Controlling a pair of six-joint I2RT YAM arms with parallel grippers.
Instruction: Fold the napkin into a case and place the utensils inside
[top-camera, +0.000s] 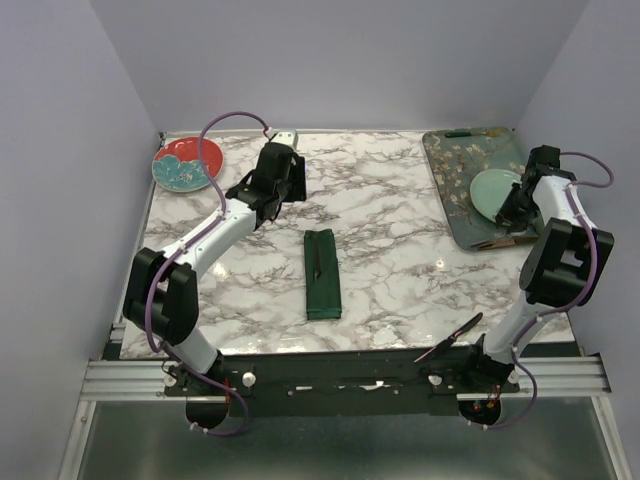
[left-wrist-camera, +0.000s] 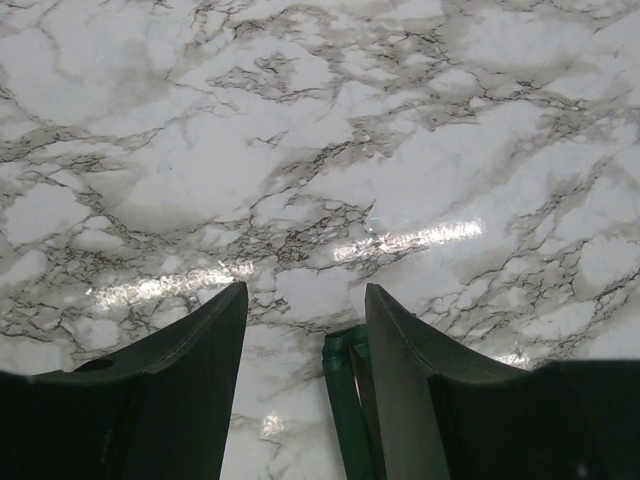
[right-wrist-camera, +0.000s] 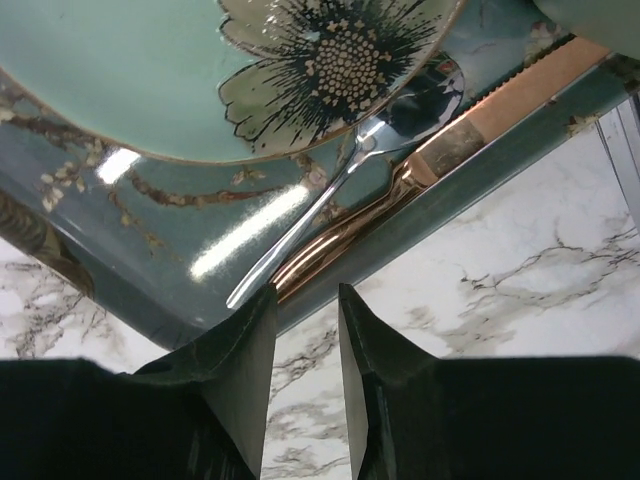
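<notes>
The folded dark green napkin (top-camera: 323, 295) lies mid-table, a dark strip along its middle; its end (left-wrist-camera: 348, 400) shows below my left gripper. That gripper hangs part open above the table, empty. My right gripper is part open, empty, over the grey-green tray (right-wrist-camera: 165, 250). In the tray, a silver spoon (right-wrist-camera: 411, 112) and a copper serrated knife (right-wrist-camera: 445, 151) lie along the near edge, beside a pale green flower-patterned plate (right-wrist-camera: 110, 70).
A red and teal plate (top-camera: 187, 164) sits at back left. Dark cutlery (top-camera: 448, 339) lies at the front edge, right of centre. The middle of the table is mostly clear.
</notes>
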